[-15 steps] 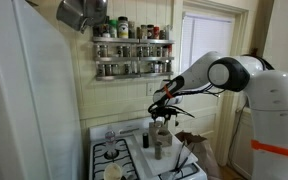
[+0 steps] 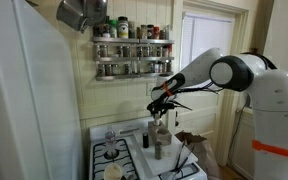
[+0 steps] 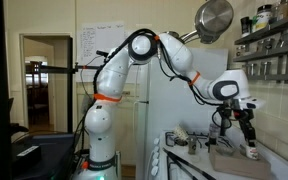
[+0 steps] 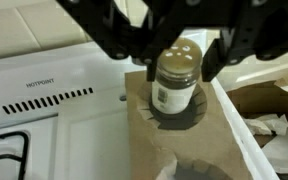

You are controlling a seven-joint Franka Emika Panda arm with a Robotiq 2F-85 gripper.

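My gripper is shut on a small jar (image 4: 174,95) with a tan top and a white label, one dark finger on either side of it. Below the jar is a dark round opening in a brown cardboard box (image 4: 144,145); whether its base is inside the opening or just above it, I cannot tell. In exterior view 2 the whitish jar (image 3: 252,153) shows under the gripper at the far end of the box (image 3: 224,163). Exterior view 1 has the gripper (image 2: 158,110) over the box (image 2: 162,137), by the back wall.
A second dark opening (image 4: 199,172) shows in the box top. Stove burners (image 2: 111,150) lie to the left in exterior view 1, and a dark bottle (image 2: 158,150) stands in front of the box. Spice shelves (image 2: 134,59) hang above. A paper bag (image 2: 202,152) is at the right.
In exterior view 1 my gripper has shifted slightly up and to the left. The box and the other items on the stove look unmoved.
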